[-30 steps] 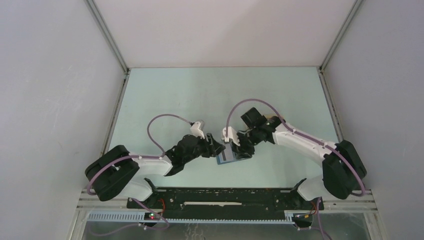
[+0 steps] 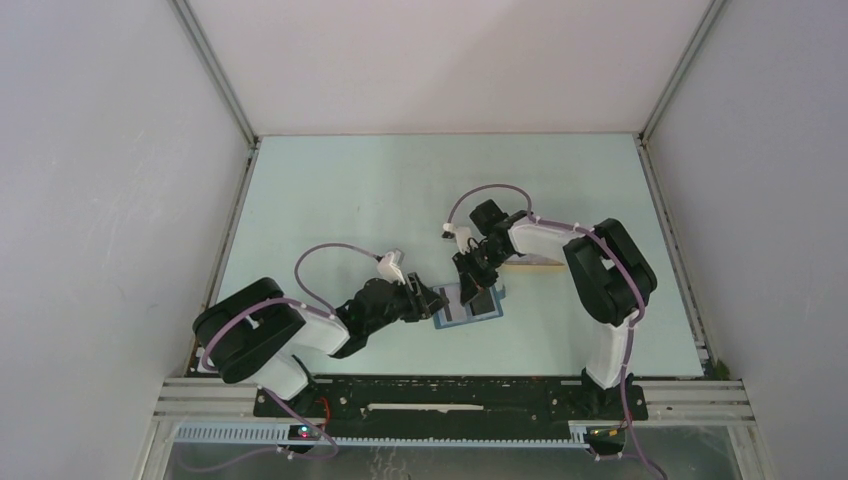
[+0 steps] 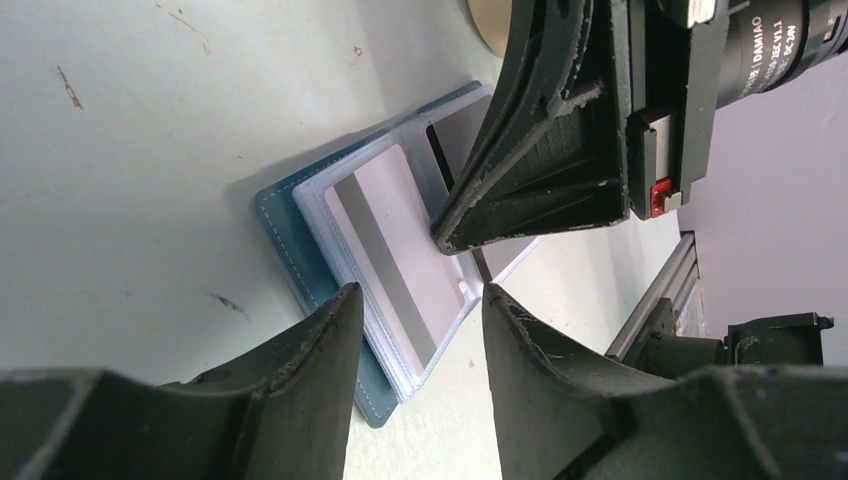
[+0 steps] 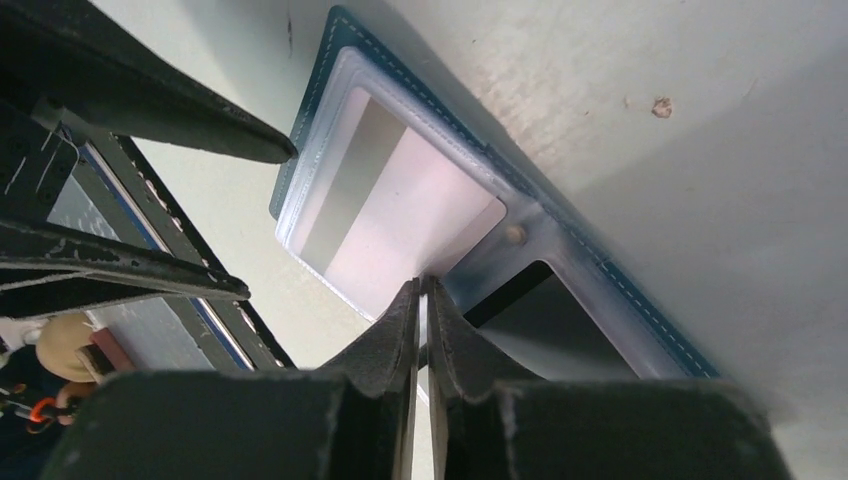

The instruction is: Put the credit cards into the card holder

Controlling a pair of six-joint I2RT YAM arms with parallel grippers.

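Observation:
The card holder [image 2: 450, 314] lies on the table, teal-edged, with clear pockets; a white card with a grey stripe [image 3: 405, 245] sits in one, a dark card [image 4: 560, 325] in the other. My right gripper is shut, its tips down on the holder at the white card; whether anything is between them is hard to see. My left gripper is at the holder's left edge, fingers apart in its own view with the holder's edge in or behind the gap; whether it grips that edge is unclear.
A wooden tray [image 2: 535, 266] lies under the right arm. The back and left of the table are clear.
My right arm has swung back and left from the front right, bringing its gripper down on the holder. The left arm has shifted slightly.

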